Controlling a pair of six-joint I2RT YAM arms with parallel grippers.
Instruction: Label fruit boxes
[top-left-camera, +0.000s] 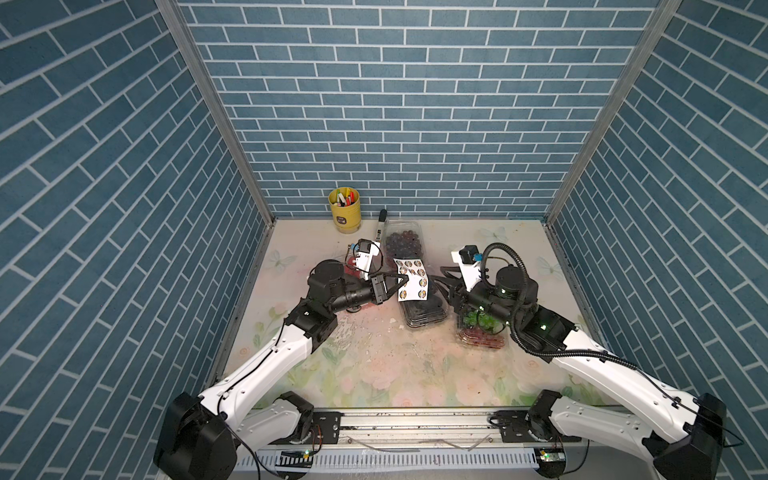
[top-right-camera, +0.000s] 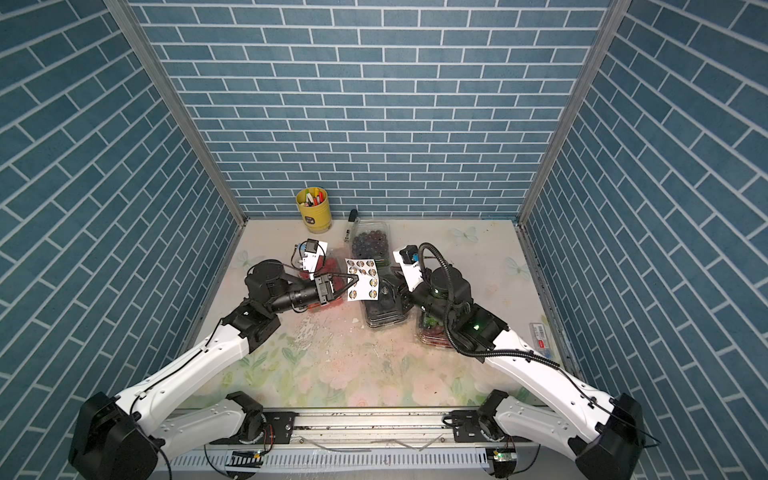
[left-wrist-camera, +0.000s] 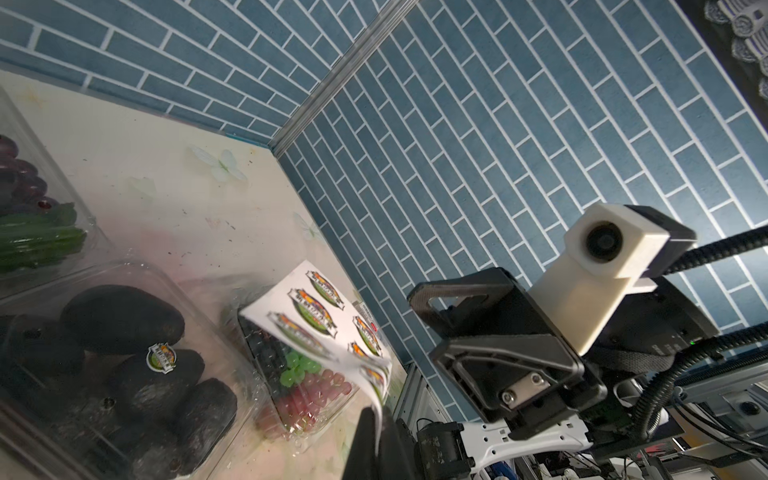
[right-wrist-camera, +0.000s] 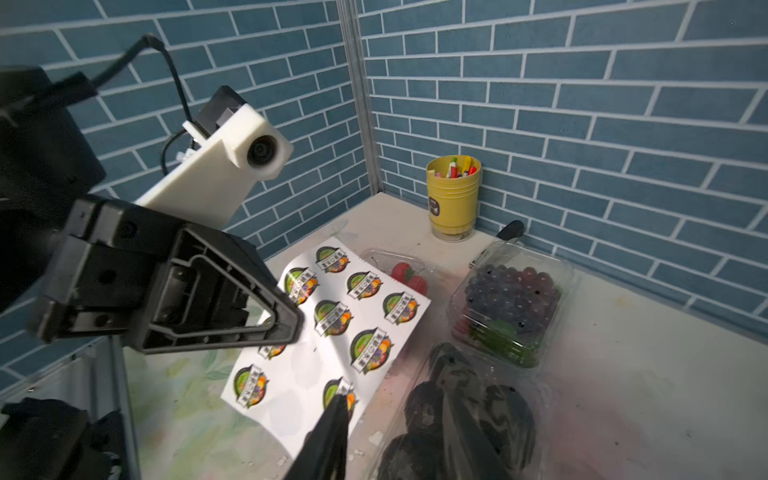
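Observation:
A white sheet of round fruit stickers (right-wrist-camera: 332, 364) is pinched at one edge by my left gripper (top-left-camera: 404, 280), which is shut on it over the middle of the table. Facing it from the right is my right gripper, partly open, with a gap between its fingers and no sticker visible in it. Below the sheet lies a clear box of dark oval fruit (left-wrist-camera: 132, 320), bearing one round sticker (left-wrist-camera: 161, 357). Behind it stands a box of dark grapes (right-wrist-camera: 512, 296). A mixed grape box (top-left-camera: 482, 336) is under the right arm, and a red-fruit box (top-right-camera: 332, 268) is partly hidden by the left arm.
A yellow cup of pens (top-left-camera: 345, 209) stands at the back left, with a black-handled tool (top-left-camera: 381, 217) beside the grape box. A small white packet (top-right-camera: 540, 340) lies near the right wall. The front of the table is free.

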